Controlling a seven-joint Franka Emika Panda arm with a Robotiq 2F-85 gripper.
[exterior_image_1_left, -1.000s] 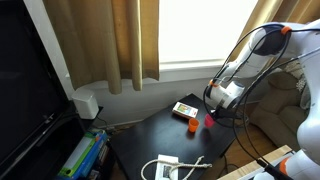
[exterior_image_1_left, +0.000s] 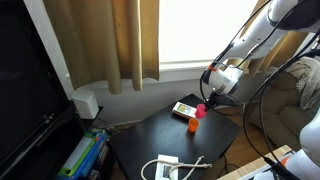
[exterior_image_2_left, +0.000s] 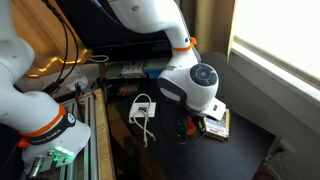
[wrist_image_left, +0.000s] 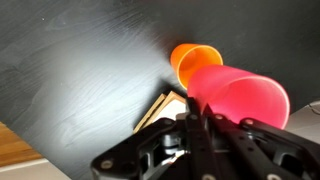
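A pink cup (wrist_image_left: 250, 98) is held by its rim in my gripper, which is shut on it; the cup's mouth faces the wrist camera. Right beside it in that view, partly covered by the pink cup, the orange cup (wrist_image_left: 190, 58) shows its opening. Exterior view 1 has the pink cup (exterior_image_1_left: 201, 110) just behind the orange cup (exterior_image_1_left: 193, 125) on the dark table. Whether the two cups touch, or how high the pink one hangs, I cannot tell. The arm hides most of both cups in exterior view 2.
A flat box or book (exterior_image_1_left: 184, 110) lies close to the cups, toward the window. Nearer the front of the table are a white power strip (exterior_image_1_left: 166, 168) and its cable. The table's left middle (exterior_image_1_left: 145, 135) is bare.
The pink cup was lower and further right a second ago. It has shifted left with my gripper, toward the orange cup, which has stayed put.
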